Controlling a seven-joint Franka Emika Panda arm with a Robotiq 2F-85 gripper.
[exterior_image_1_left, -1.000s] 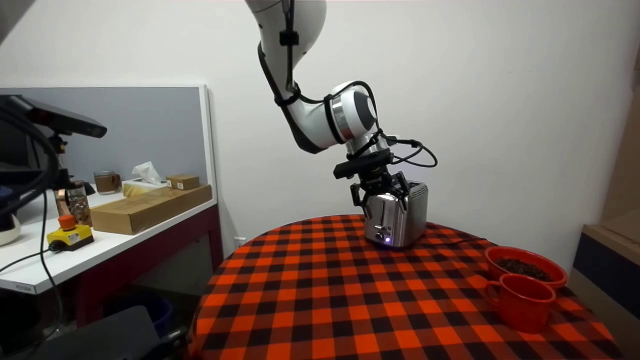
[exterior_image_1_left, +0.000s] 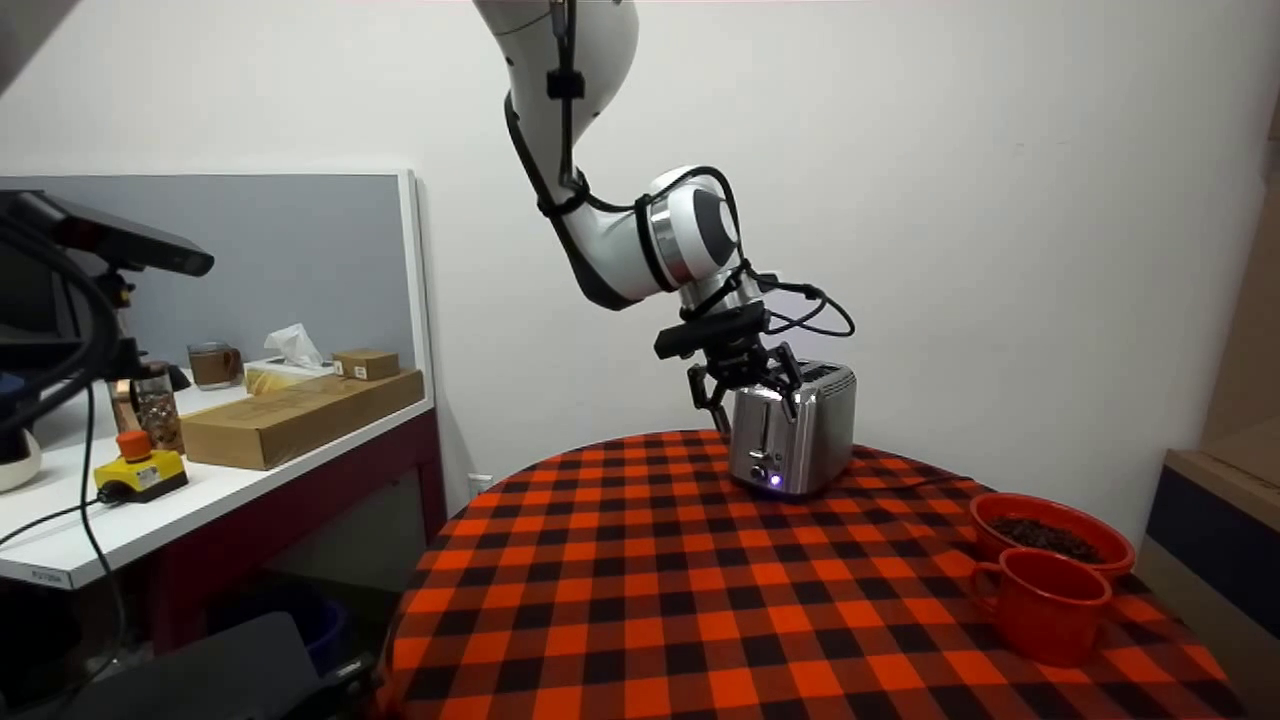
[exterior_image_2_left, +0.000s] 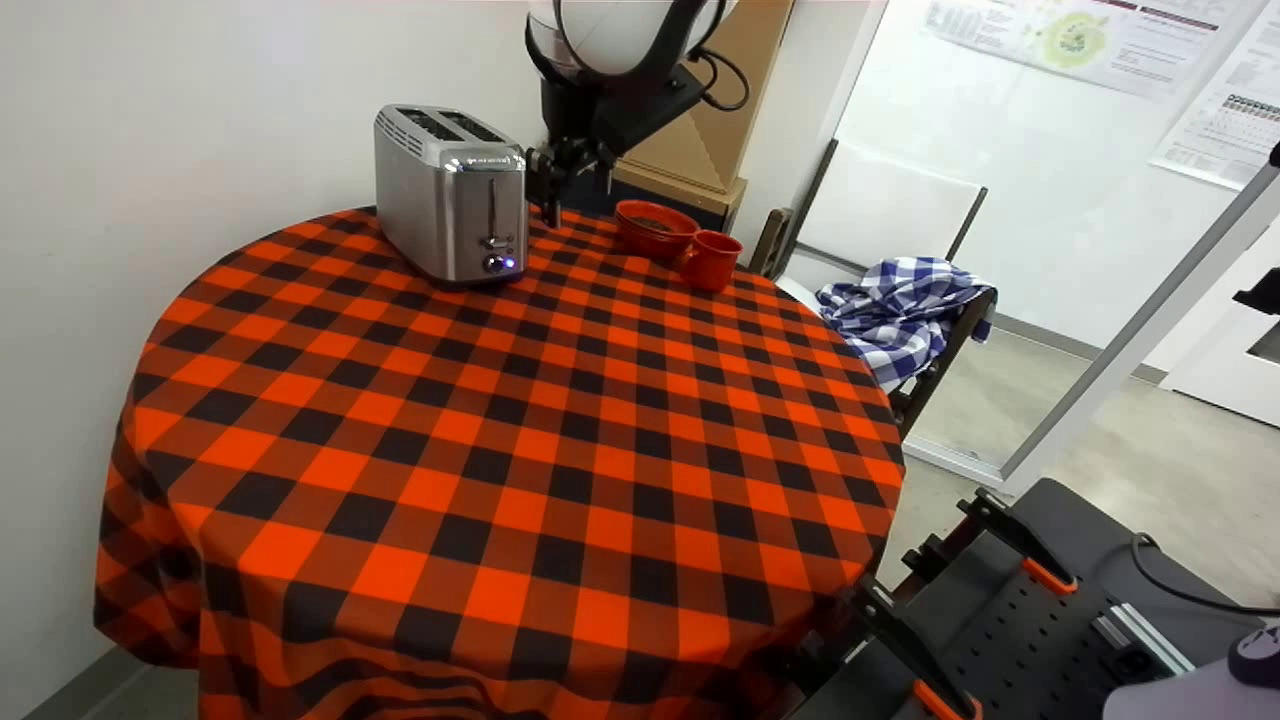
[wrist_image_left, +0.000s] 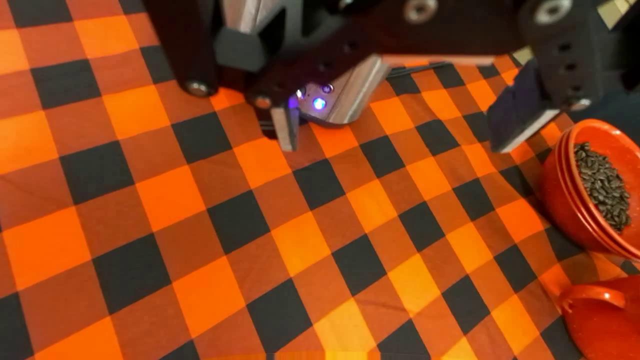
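Observation:
My gripper (exterior_image_1_left: 756, 410) is open, its two fingers spread wide with nothing visible between them. In exterior view 1 it overlaps the upper front of a silver toaster (exterior_image_1_left: 828, 420), which stands upright at the back of the table. From the other side, exterior view 2 has the gripper just to the right of the toaster (exterior_image_2_left: 414, 198); whether they touch, I cannot tell. A purple-blue light glows low on the toaster's control end. In the wrist view, part of the toaster (wrist_image_left: 354, 90) shows behind the gripper, the rest hidden by it.
A red bowl (wrist_image_left: 555, 180) of dark beans and a red mug (exterior_image_1_left: 1044, 618) stand at the right side of the table in exterior view 1. A dark cord (exterior_image_1_left: 918, 484) runs behind the toaster. The middle of the checked cloth (exterior_image_2_left: 516, 420) is clear.
In exterior view 1, the arm and open gripper have shifted slightly left. The toaster, bowl and mug have stayed in place.

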